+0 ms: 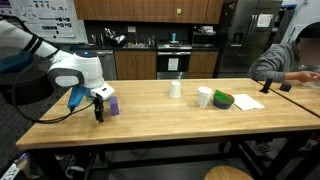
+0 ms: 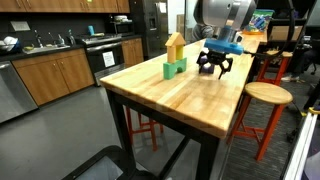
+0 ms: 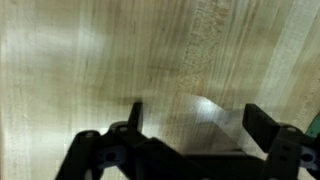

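Note:
Low over the left part of the wooden table (image 1: 170,124) my gripper (image 1: 99,108) points downward. Its two dark fingers (image 3: 135,118) stand well apart in the wrist view, with only bare wood grain between them. A purple block (image 1: 114,106) stands upright right beside the gripper; whether they touch, I cannot tell. In the second exterior view, a green block (image 2: 174,69) with a yellow-orange, house-shaped piece (image 2: 176,46) on top stands on the table, apart from the gripper (image 2: 214,68).
A white container (image 1: 175,89), a white mug (image 1: 204,97) and a green bowl (image 1: 223,101) with something in it stand farther right. Beyond them lies a sheet of paper (image 1: 247,102). A person (image 1: 296,65) sits at the far right. The table's front middle is clear.

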